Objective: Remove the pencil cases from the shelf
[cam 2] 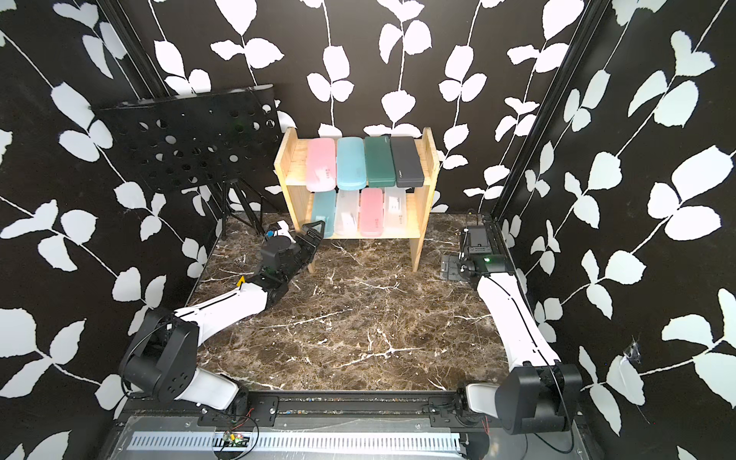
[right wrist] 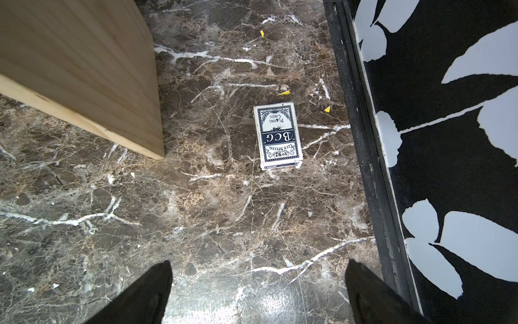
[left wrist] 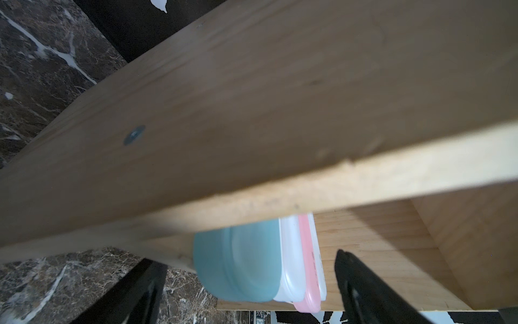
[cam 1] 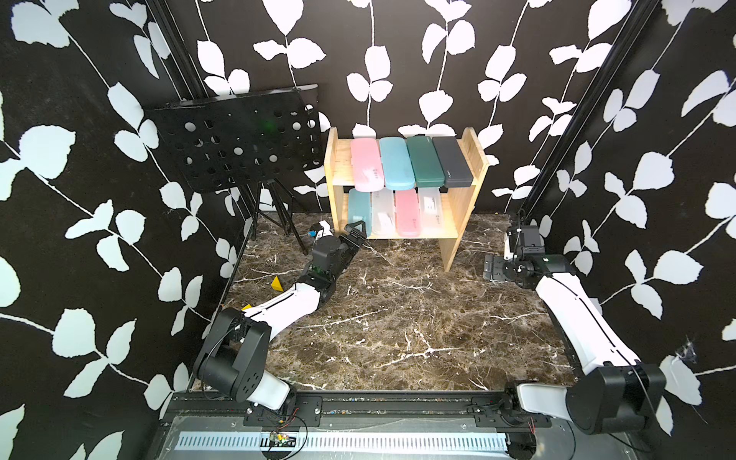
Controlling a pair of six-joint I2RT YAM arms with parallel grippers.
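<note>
The wooden shelf (cam 1: 463,207) holds two rows of pencil cases. On its upper board lie a pink case (cam 1: 366,164), a light blue case (cam 1: 397,163), a dark green case (cam 1: 424,161) and a black case (cam 1: 452,161). Below them are a teal case (cam 1: 358,207), a white case (cam 1: 382,213), another pink case (cam 1: 408,213) and a second white case (cam 1: 431,211). My open left gripper (cam 1: 357,231) is at the lower board's left front. Its wrist view has the teal case (left wrist: 240,262) between the fingers' lines, gap unclear. Right of the shelf, my right gripper stands open and empty.
Close in front of the left wrist camera stretches the shelf's left side panel. A card box (right wrist: 278,136) lies on the table beside the shelf. A black perforated stand (cam 1: 237,142) rises at the back left. The marble table (cam 1: 414,329) before the shelf is clear.
</note>
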